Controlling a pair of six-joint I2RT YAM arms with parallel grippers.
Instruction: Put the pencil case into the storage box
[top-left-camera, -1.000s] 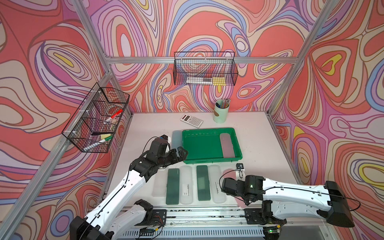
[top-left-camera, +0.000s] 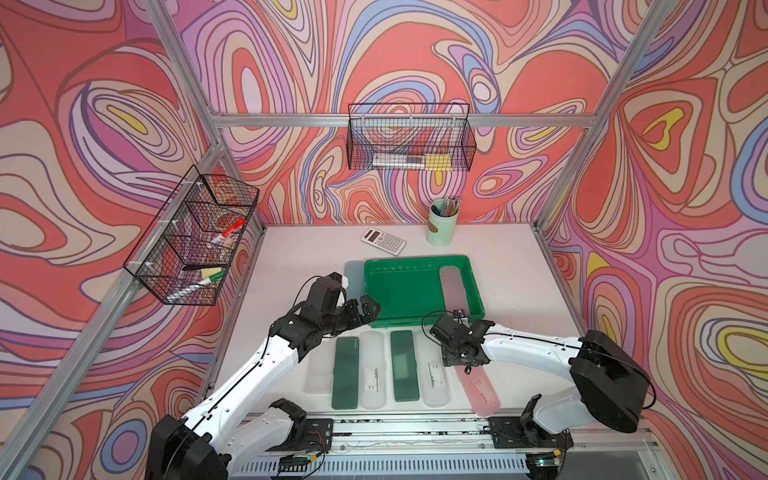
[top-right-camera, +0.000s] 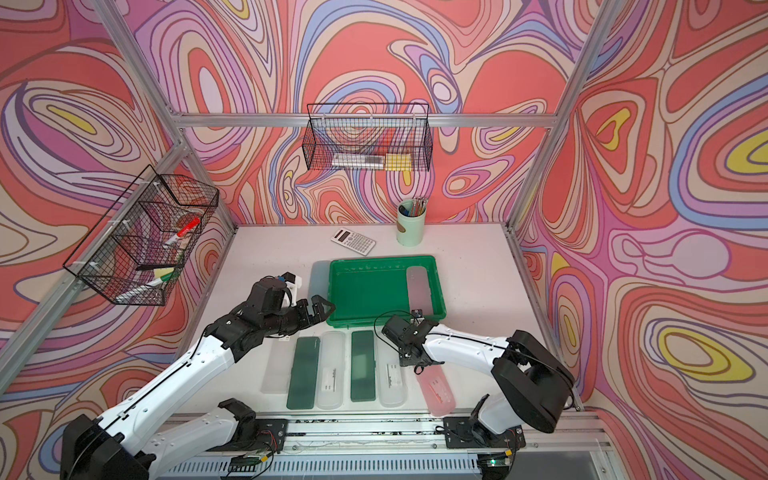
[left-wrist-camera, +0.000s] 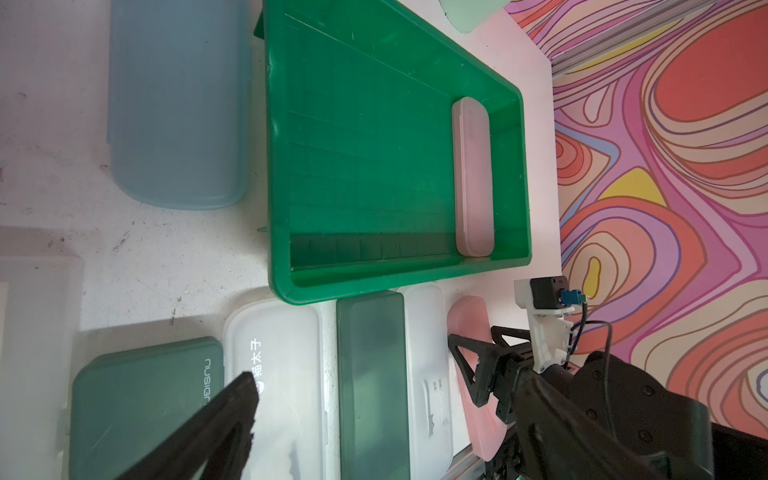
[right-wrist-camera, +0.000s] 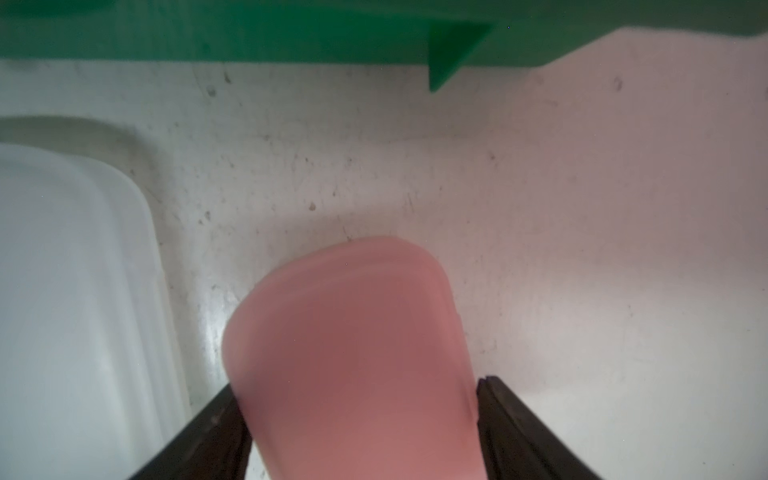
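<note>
The green storage box (top-left-camera: 420, 322) stands mid-table with one pink pencil case (left-wrist-camera: 473, 176) inside against its right side. A second pink case (right-wrist-camera: 360, 344) lies slightly slanted on the table in front of the box. My right gripper is over this case, one finger (right-wrist-camera: 212, 440) at its left edge and the other (right-wrist-camera: 512, 432) at its right edge. Whether they grip it firmly does not show. Above the box's front left corner, my left gripper is open, fingers wide apart with nothing held.
Several other cases lie in a row before the box, including a white one (top-left-camera: 432, 376) and a green one (top-left-camera: 405, 372). A blue-grey case (left-wrist-camera: 180, 104) is left of the box. The calculator (top-left-camera: 383, 241) and pen cup (top-left-camera: 442, 224) stand behind. Table right of the box is clear.
My right gripper has moved left and away from the front edge, along the loose pink case. The neighbouring white and green cases have shifted slightly left. The left arm has barely moved.
</note>
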